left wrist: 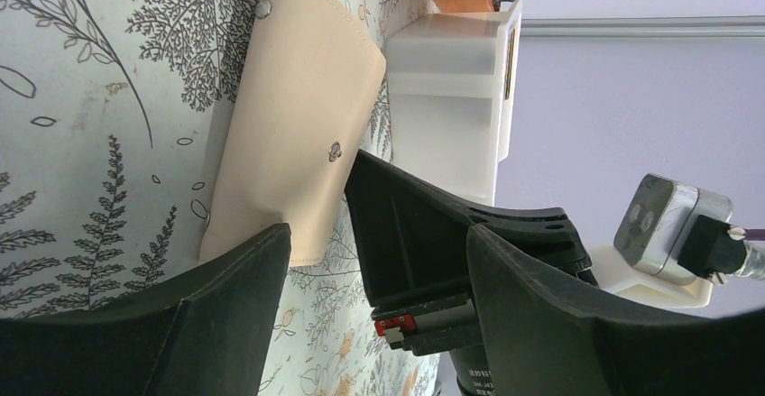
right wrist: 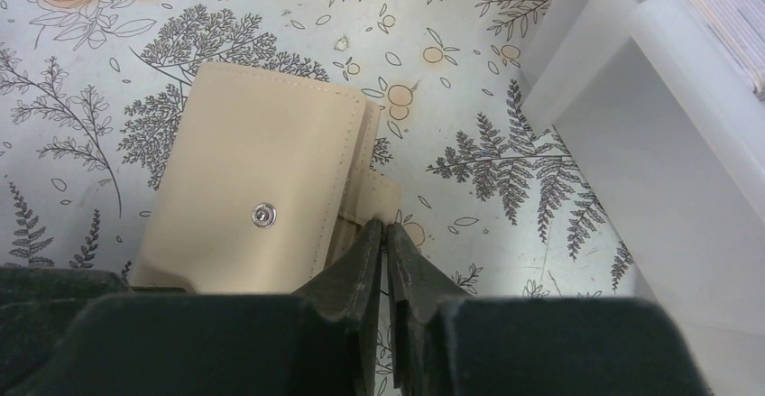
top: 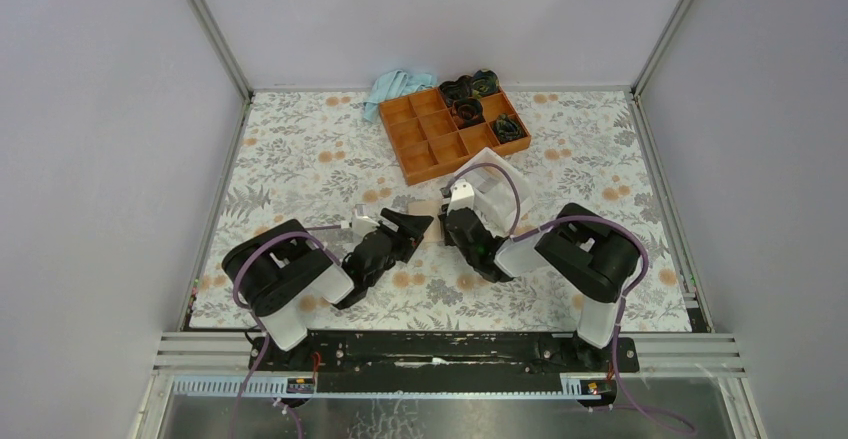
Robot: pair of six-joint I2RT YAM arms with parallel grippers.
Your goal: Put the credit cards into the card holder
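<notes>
The beige card holder (right wrist: pixel 244 179) lies closed on the table, its metal snap facing up. From its right side sticks out a small strap tab (right wrist: pixel 379 196). My right gripper has its fingertips almost together at the tab's near end; whether they pinch it cannot be told. At the holder's near edge, my left gripper stands open, its left fingertip overlapping the lower corner of the holder in the left wrist view. The dark right gripper fills part of the gap between my left gripper's fingers in that view. No loose credit card is clearly visible.
A white box (right wrist: pixel 668 161) stands close on the right, with thin pale layers (right wrist: pixel 713 8) at its top. Behind are a compartmented wooden tray (top: pixel 430 139) with dark rolled items and a blue cloth (top: pixel 398 85). Both table sides are otherwise clear.
</notes>
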